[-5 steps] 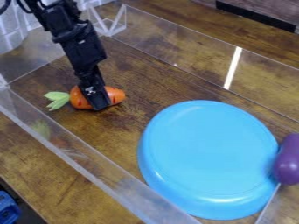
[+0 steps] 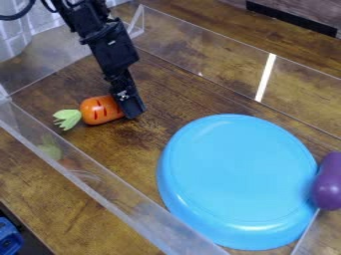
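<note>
An orange toy carrot (image 2: 100, 111) with pale green leaves lies on the wooden floor at the left of the enclosure. The black gripper (image 2: 126, 104) reaches down from the upper left to the carrot's right end, partly covering it. Whether its fingers are open or closed on the carrot is unclear.
A large light blue plate (image 2: 233, 179) fills the lower right. A purple object (image 2: 326, 184) sits at the right edge. Clear walls surround the floor, with bare wood (image 2: 173, 90) at the middle and back.
The gripper has shifted slightly right and up, uncovering more of the carrot's middle. The carrot looks nearly in place, perhaps slightly turned.
</note>
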